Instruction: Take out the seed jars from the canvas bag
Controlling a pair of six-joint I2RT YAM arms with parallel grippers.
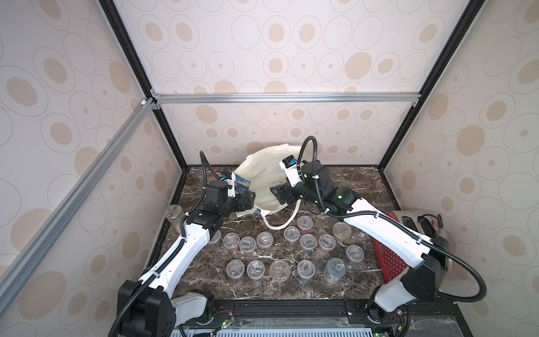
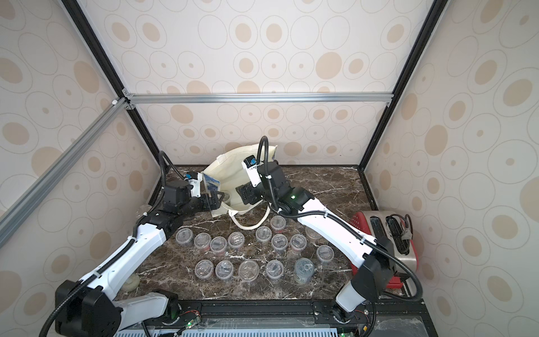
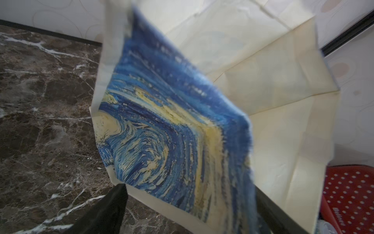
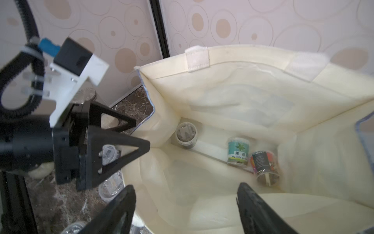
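The cream canvas bag [image 4: 241, 93] stands open at the back. Inside lie a lidded jar [image 4: 186, 134], a green-labelled jar [image 4: 237, 152] and a dark-labelled jar [image 4: 265, 167]. My left gripper is part open at the bag's left edge; in the left wrist view the printed outer side [image 3: 163, 148] lies between or before its fingers, and whether it holds it is unclear. My right gripper is open over the bag's front rim, with nothing held.
Several rows of clear lidded jars [image 1: 279, 270] cover the front of the marble counter [image 1: 370, 185]. A red toaster [image 2: 359, 224] stands at the right edge.
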